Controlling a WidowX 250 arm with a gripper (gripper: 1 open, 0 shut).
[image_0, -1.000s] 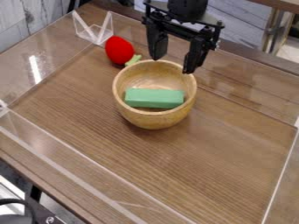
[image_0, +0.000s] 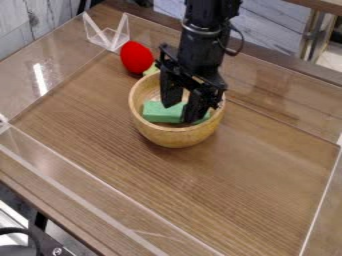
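My black gripper (image_0: 178, 92) is lowered into a round wooden bowl (image_0: 187, 135) at the upper middle of the camera view, its fingers around the green block (image_0: 163, 112) in the bowl. The arm hides part of the bowl and block; whether the fingers touch the block or how wide they stand is unclear.
A red rounded object (image_0: 135, 57) with a green part lies behind the bowl to the left. A clear plastic stand (image_0: 106, 32) stands at the back left. The wooden table's front and right are clear.
My gripper has moved down and forward from above the back of the bowl into it, over the green block. The bowl looks unmoved.
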